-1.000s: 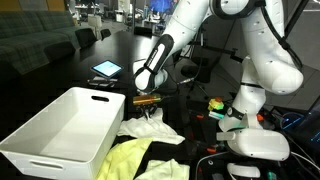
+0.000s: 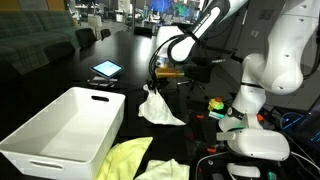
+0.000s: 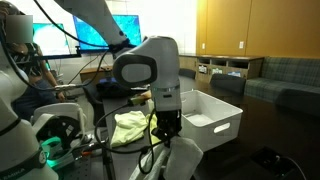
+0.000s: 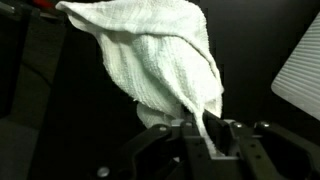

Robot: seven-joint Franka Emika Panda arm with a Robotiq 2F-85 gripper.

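A white cloth (image 2: 158,108) hangs from my gripper (image 2: 154,88) over the dark table, its lower part spread near the surface. In the wrist view the cloth (image 4: 165,60) is bunched where it meets the gripper, and its loose end fans out away from the fingers. The gripper is shut on it. From the second exterior side, the cloth (image 3: 168,160) drapes below the gripper, its lower edge cut off by the frame.
Left of the cloth stands a large white bin (image 2: 70,120), empty as far as shows. A yellow cloth (image 2: 122,160) lies in front of it. A tablet (image 2: 107,69) rests farther back. To the right is a white device (image 2: 255,143) with cables.
The arm has moved right and upward in exterior view 1, taking the white cloth with it. The cloth has gone from lying spread out to hanging gathered. Bin and yellow cloth stay put.
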